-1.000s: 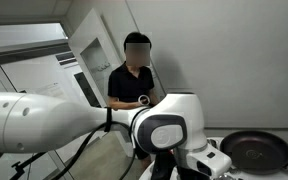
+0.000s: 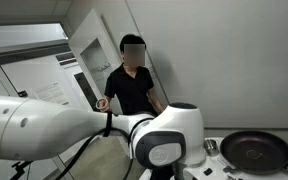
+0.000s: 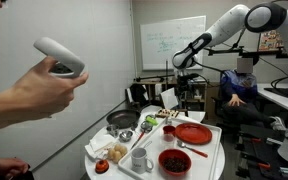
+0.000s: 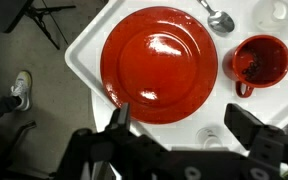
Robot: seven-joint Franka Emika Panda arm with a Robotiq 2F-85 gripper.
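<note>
A red plate (image 4: pixel 159 65) lies flat on the white tabletop, inside a pale rim, below my gripper in the wrist view. My fingers stand wide apart, one dark finger (image 4: pixel 118 122) on each side, with nothing held between them. To the plate's right is a red mug (image 4: pixel 261 62) with dark contents or a dark inside. A metal spoon (image 4: pixel 220 19) rests beside the plate's upper right. Exterior view 2 shows my gripper (image 3: pixel 181 88) up above the far end of the table; exterior view 1 hides most of what lies beneath it.
A black pan (image 2: pixel 255 151) stands near the wall. Toward the near side of the table are a red bowl (image 3: pixel 172 162) and a white mug (image 3: pixel 140 160). Clear glassware (image 4: pixel 278 14) sits past the red mug. A person (image 2: pixel 134 75) stands behind.
In exterior view 1 my gripper and arm are lower than about a second ago. The person's hand with the ring-shaped controller has also moved.
</note>
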